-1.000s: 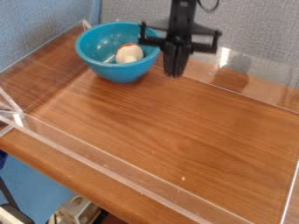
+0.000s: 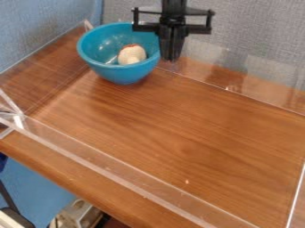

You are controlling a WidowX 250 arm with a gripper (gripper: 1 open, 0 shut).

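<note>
A blue bowl [image 2: 105, 66] sits at the back left of the wooden table, with a pale round object [image 2: 131, 55] with a reddish top inside it. My black gripper [image 2: 170, 55] is at the bowl's back right rim, pointing down, shut, with nothing visible between its fingers.
The wooden table [image 2: 179, 151] is bare across the middle and right. Clear low borders run along its edges. Grey fabric walls stand behind and to the left. A metal fixture [image 2: 74, 214] lies below the front left edge.
My gripper rose and shifted slightly left to the bowl's rim since about a second ago to now. The bowl looks unmoved.
</note>
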